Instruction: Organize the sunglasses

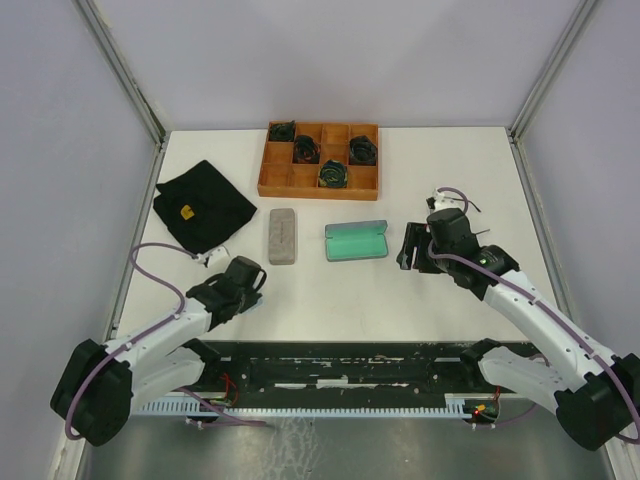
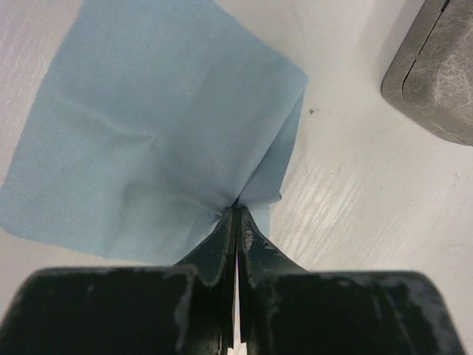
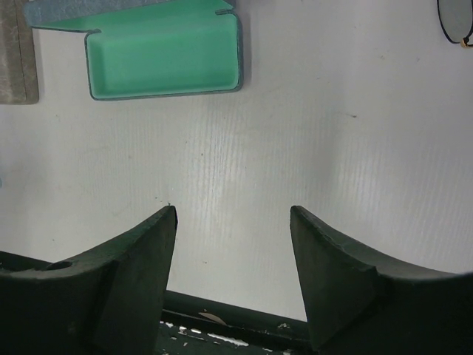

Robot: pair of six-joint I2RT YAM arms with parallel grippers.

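Note:
A light blue cloth (image 2: 159, 111) is pinched by my left gripper, its fingers closed on a gathered fold near the cloth's edge. In the top view most of the cloth is hidden under that arm. My right gripper hangs over bare table with its fingers apart and nothing between them. The green-lined glasses case (image 3: 162, 55) lies lid up, ahead and left of that gripper. At the right view's top corner a dark-rimmed lens of the sunglasses (image 3: 456, 16) shows; the right arm covers most of them from above.
A shut grey case (image 1: 282, 237) lies left of the green-lined one. Behind them stands a wooden compartment box (image 1: 318, 182) with several dark items inside. A black cloth bag (image 1: 203, 207) lies back left. The front middle of the table is clear.

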